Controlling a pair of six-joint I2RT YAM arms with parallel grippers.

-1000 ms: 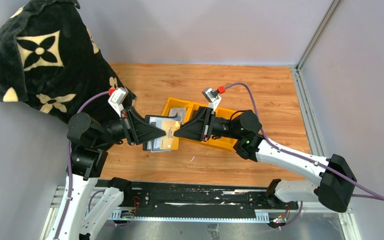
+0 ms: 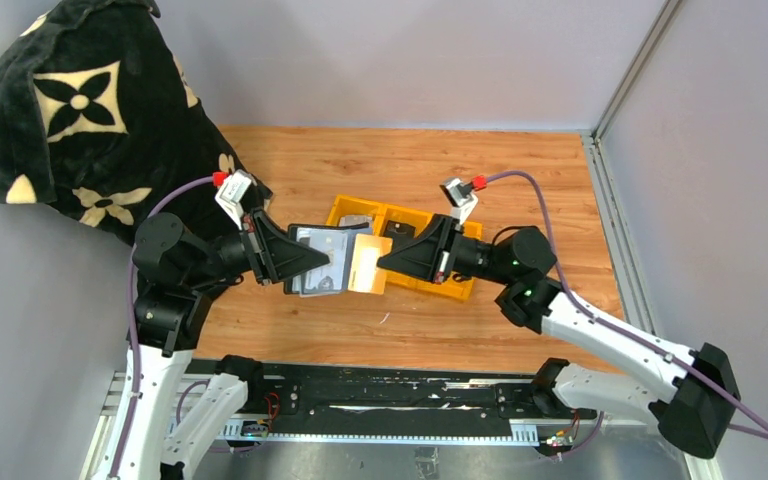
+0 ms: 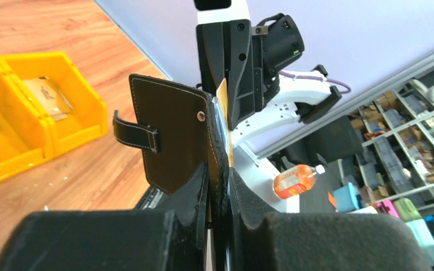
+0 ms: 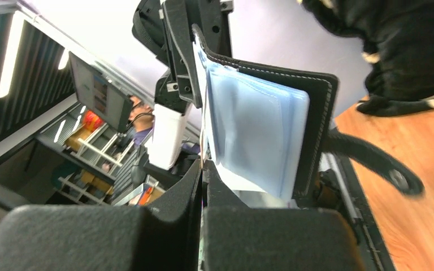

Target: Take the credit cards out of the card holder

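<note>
A dark card holder (image 3: pixel 172 130) with clear sleeves (image 2: pixel 322 275) hangs in the air, my left gripper (image 2: pixel 327 260) shut on its edge. To its right, an orange card (image 2: pixel 365 272) is pinched at its right edge by my right gripper (image 2: pixel 380 263). Most of the card shows beyond the sleeves; whether its left edge is still inside one, I cannot tell. The right wrist view has the card edge-on as a thin line above the shut fingers (image 4: pixel 172 220), with the bluish sleeves (image 4: pixel 248 121) and the holder's strap (image 4: pixel 373 161) beyond.
Behind and below the grippers, a yellow divided tray (image 2: pixel 425 218) rests on the wooden table (image 2: pixel 390 165). One compartment contains a pale card-like item (image 3: pixel 46 97). A dark patterned blanket (image 2: pixel 90 130) is heaped at the back left. The table's right side is clear.
My right gripper has moved right, bringing the orange card with it, so the card overlaps the sleeves far less than before. The left gripper and holder have stayed nearly still.
</note>
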